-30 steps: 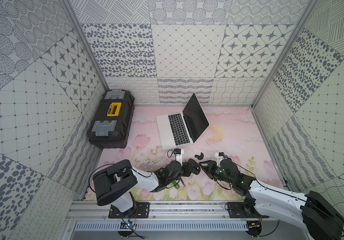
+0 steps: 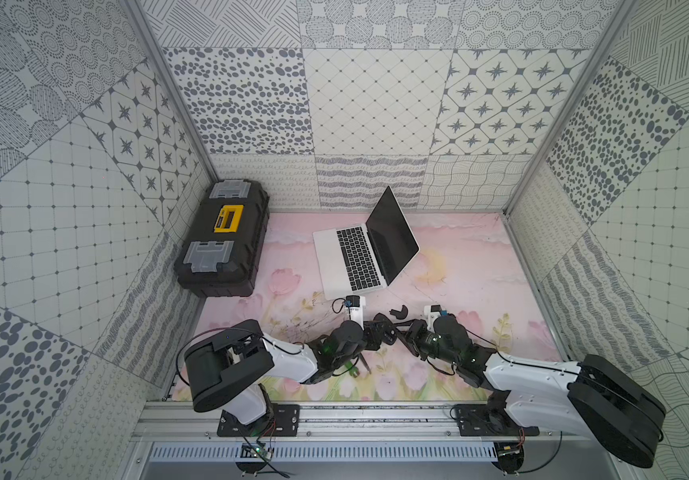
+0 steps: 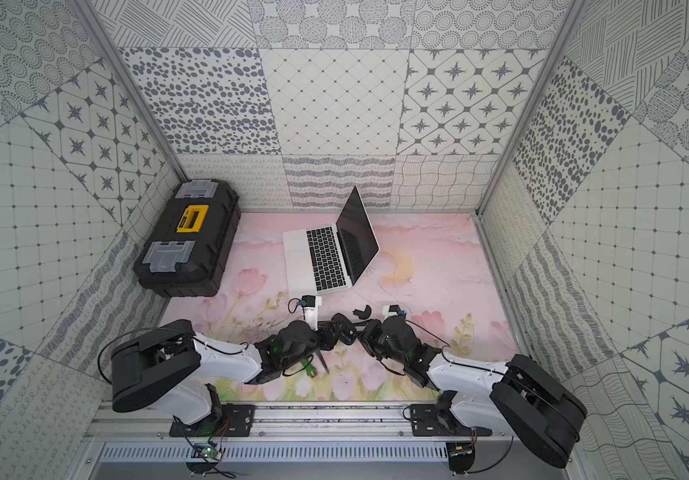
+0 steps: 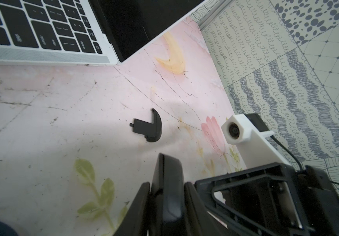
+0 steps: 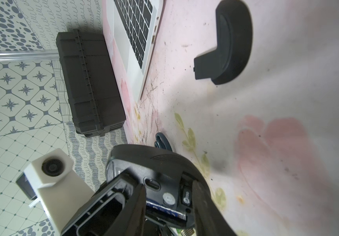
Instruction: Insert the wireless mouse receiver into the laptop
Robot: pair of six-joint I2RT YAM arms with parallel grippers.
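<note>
My left gripper is shut on a black mouse [image 4: 168,184], raised off the table in front of the laptop. The mouse's underside faces the right wrist camera. Its battery bay is uncovered, with a battery [image 5: 165,208] inside. My right gripper is at this underside, one finger [image 5: 137,208] on each side of the bay in that view. A gap shows between these fingers, and whether they grip anything is unclear. I cannot make out the receiver for certain. The open laptop [image 2: 348,260] stands beyond the grippers. A black curved mouse cover [image 5: 232,47] lies on the table.
A black toolbox [image 2: 222,237] stands at the back left. A screwdriver with a green handle [image 2: 350,369] lies beneath my left gripper. The table right of the laptop [image 2: 472,264] is clear.
My right gripper has come leftward from beside the mouse to its underside, its arm following. The left gripper and the mouse have shifted only very slightly left.
</note>
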